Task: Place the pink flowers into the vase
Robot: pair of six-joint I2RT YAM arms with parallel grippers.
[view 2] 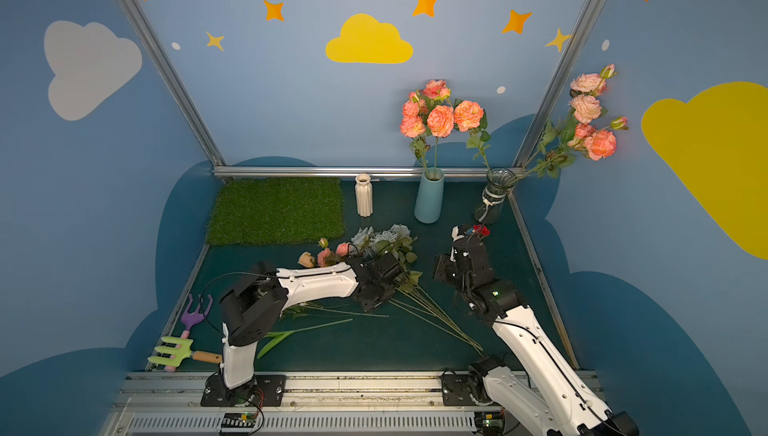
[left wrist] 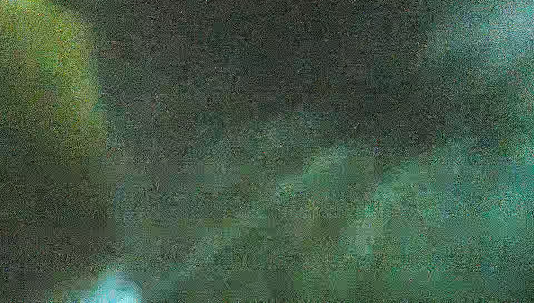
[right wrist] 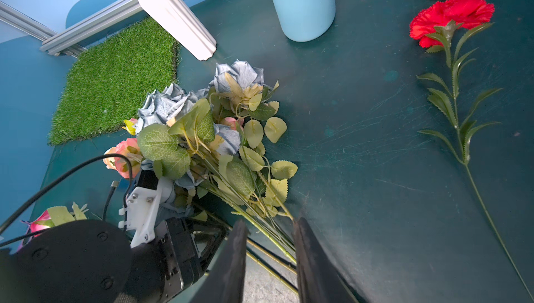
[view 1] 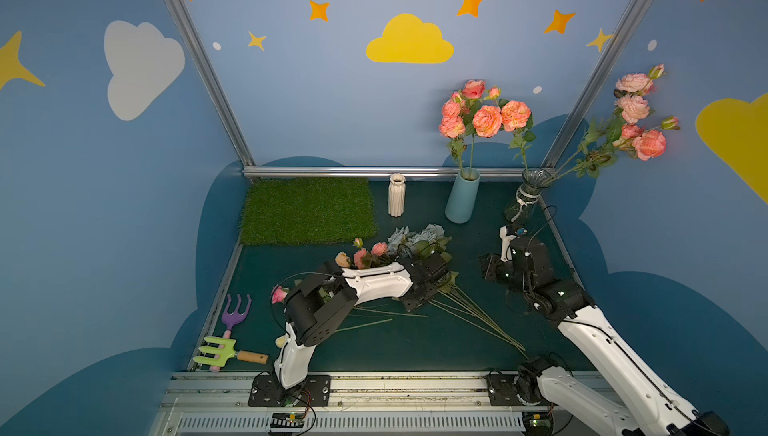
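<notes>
Pink flowers [view 1: 362,256] lie on the table among blue-grey roses [right wrist: 172,102], their long stems [view 1: 480,320] reaching toward the front right. Coral-pink blooms [view 1: 486,121] stand in the light blue vase [view 1: 461,197], and paler ones [view 1: 633,108] lean out of the dark glass vase [view 1: 524,200]. A white ribbed vase [view 1: 396,196] appears empty. My left gripper [view 1: 438,276] is low over the bunch's leaves and stems; its fingers are mostly hidden, and the left wrist view is too blurred to read. My right gripper stands open, with bunch stems visible beyond the gap.
A red carnation [right wrist: 451,16] lies on the table below the glass vase. At the back left is a grass mat [view 1: 308,210]; garden forks [view 1: 224,350] lie at the front left. Another pink flower [right wrist: 39,222] rests behind my left arm. Bare table [right wrist: 356,136] separates bunch and carnation.
</notes>
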